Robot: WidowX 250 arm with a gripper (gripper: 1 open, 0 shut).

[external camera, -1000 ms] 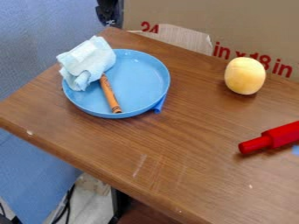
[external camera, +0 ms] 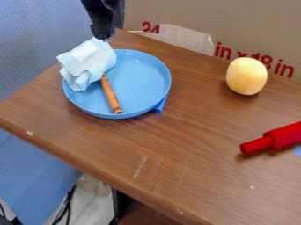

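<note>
My dark gripper (external camera: 104,26) hangs at the top edge, above a crumpled pale blue cloth (external camera: 84,61) that lies on the left part of a blue plate (external camera: 147,79). A brown stick (external camera: 111,96) rests on the plate, its upper end by the cloth. The gripper is cut off by the frame and dark, so I can't tell how its fingers stand.
A yellow round object (external camera: 245,76) sits at the back right of the wooden table (external camera: 177,176). A red cylinder (external camera: 273,138) lies at the right edge. The table's front is clear; a cardboard wall (external camera: 235,26) stands behind.
My gripper has come lower into view from the top edge and shifted slightly left, toward the cloth. The objects on the table have not moved.
</note>
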